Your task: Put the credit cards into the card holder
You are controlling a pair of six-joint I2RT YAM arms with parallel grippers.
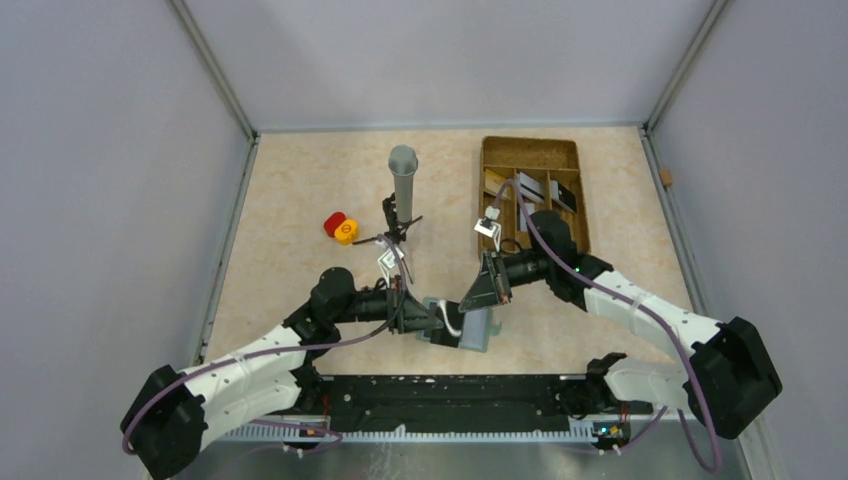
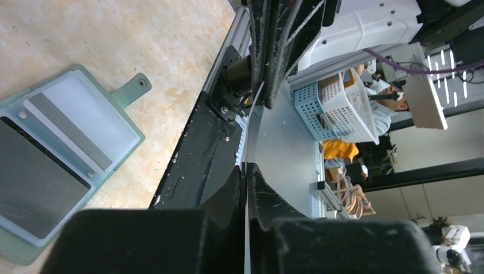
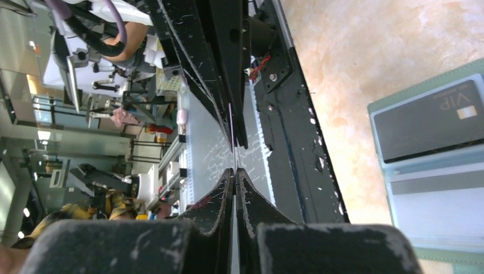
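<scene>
Between my two grippers hangs a thin black card point(image 1: 446, 332), seen almost edge-on as a narrow strip in both wrist views. My left gripper is shut on one end of it. The other end sits between the fingers of my right gripper, also shut. Below lies the open pale green card holder point(image 1: 475, 330), flat on the table, its snap tab point(image 2: 134, 90) showing in the left wrist view. One side of the holder bears a dark card marked VIP point(image 3: 425, 123); the other has a clear pocket point(image 3: 442, 214) with a grey band.
A brown divided box point(image 1: 530, 152) with several cards point(image 1: 566, 196) stands at the back right. A grey post on a tripod point(image 1: 403, 185) rises behind the holder. Red and yellow items point(image 1: 346, 231) lie to the left. The table's front edge is close to the holder.
</scene>
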